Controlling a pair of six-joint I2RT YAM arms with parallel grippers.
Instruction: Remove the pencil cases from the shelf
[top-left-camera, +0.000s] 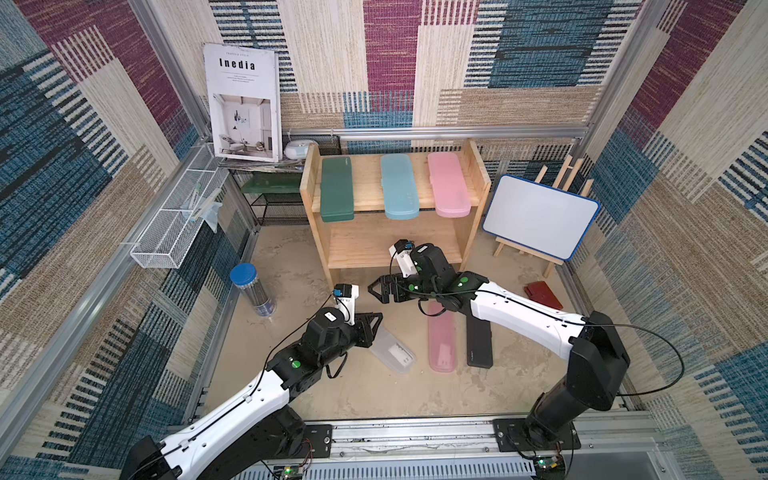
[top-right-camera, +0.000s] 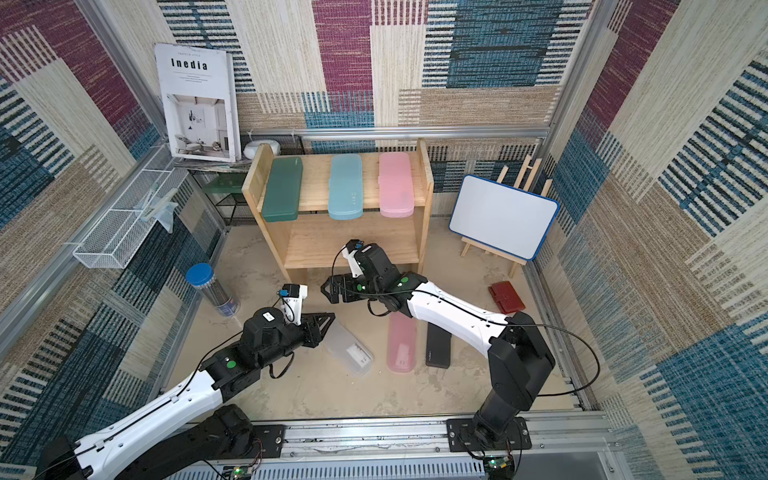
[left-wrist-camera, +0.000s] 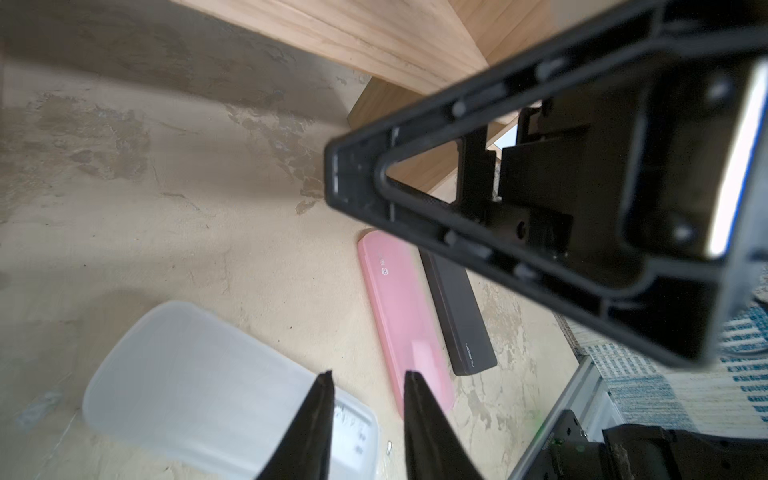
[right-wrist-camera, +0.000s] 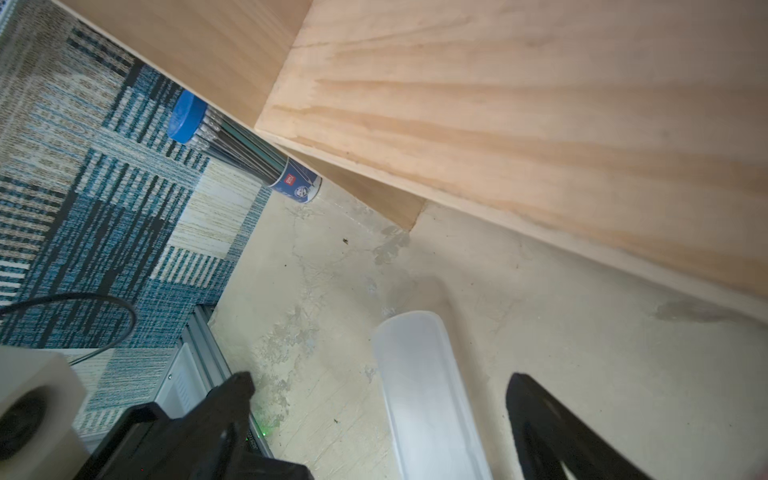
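Green, light blue and pink pencil cases lie on the shelf's top board. My left gripper is nearly shut above the translucent pencil case, low in front of the shelf, with nothing seen in its fingers. My right gripper stands open above and right of that case, before the lower board, with nothing in its fingers. A second pink case and a black case lie on the table.
A blue-lidded pencil tub stands left, a whiteboard on an easel right, with a red wallet before it. Bare table shows at the front left.
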